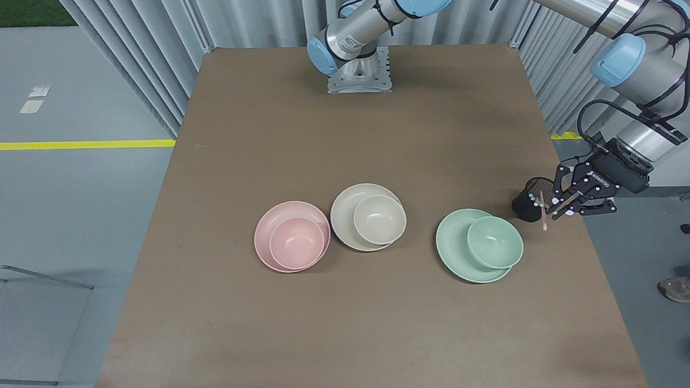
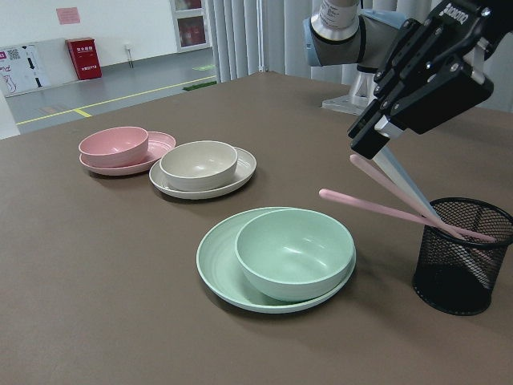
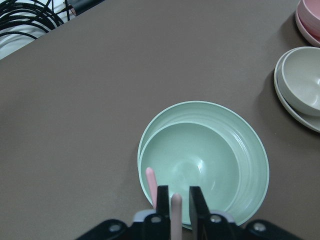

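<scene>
A black mesh holder (image 2: pixel 453 281) stands right of the green plate (image 1: pixel 456 252) and green bowl (image 1: pixel 495 242), holding pink sticks (image 2: pixel 377 207) and a pale blue stick (image 2: pixel 401 176) that lean leftward. My gripper is over the holder among the stick tops. In the wrist view a pink stick shows between its dark fingers, which stand apart; whether they touch it I cannot tell. The side view partly hides the fingertips.
A white plate and bowl (image 1: pixel 379 220) and a pink plate and bowl (image 1: pixel 297 243) sit left of the green set. My arm (image 1: pixel 346 42) stands at the back edge. The table (image 1: pixel 362 323) is clear in front.
</scene>
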